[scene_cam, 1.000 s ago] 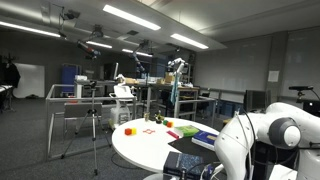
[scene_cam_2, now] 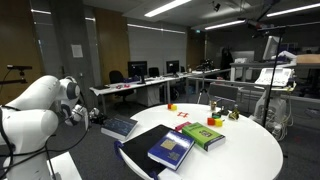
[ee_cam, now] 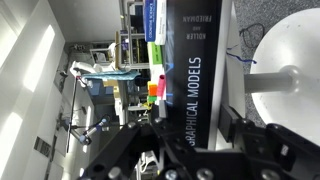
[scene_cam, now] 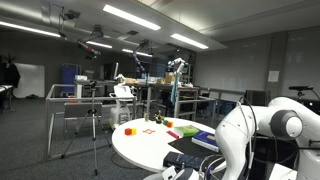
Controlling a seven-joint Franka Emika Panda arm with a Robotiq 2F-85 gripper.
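Observation:
A dark book with "GRAPHICAL MODELS" on its spine (ee_cam: 190, 85) fills the middle of the wrist view. My gripper is shut on it, the book rising away from the fingers at the bottom of the picture. In exterior view 2, the gripper (scene_cam_2: 97, 119) is low at the left, beside a dark book with a pale edge (scene_cam_2: 119, 128) just off the table. Exterior view 1 shows the gripper only partly, at the bottom edge, so its fingers cannot be made out there.
On the round white table (scene_cam_2: 250, 150) lie a blue book (scene_cam_2: 171, 150) and a green book (scene_cam_2: 201, 137). Small red and yellow items (scene_cam_2: 215, 122) stand further back. Between them and the left rim is bare tabletop. A tripod (scene_cam: 95, 115) stands beyond the table.
In exterior view 1, the arm's lower end has shifted slightly left and up at the bottom edge. The table's things look unmoved.

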